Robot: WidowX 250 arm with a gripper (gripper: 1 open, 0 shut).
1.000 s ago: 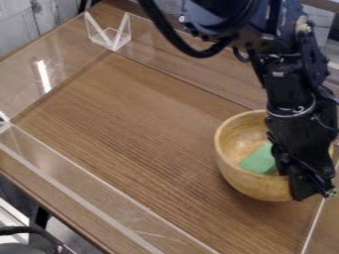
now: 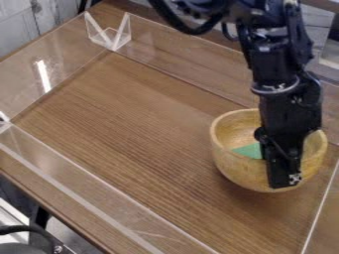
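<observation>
My black gripper (image 2: pixel 279 159) reaches down from the top right into a tan round bowl (image 2: pixel 232 134) on the wooden table (image 2: pixel 106 139), at its right side. Inside the bowl a green object (image 2: pixel 247 151) shows beside the gripper, partly hidden behind it. The fingertips are low over the bowl's right part; I cannot make out what is between them.
A clear plastic bin or stand (image 2: pixel 106 32) stands at the back left. Black cables or parts lie at the lower left edge. The middle and left of the table are otherwise bare wood.
The gripper has risen slightly and shifted a little left within the bowl. The bowl has moved up slightly in view.
</observation>
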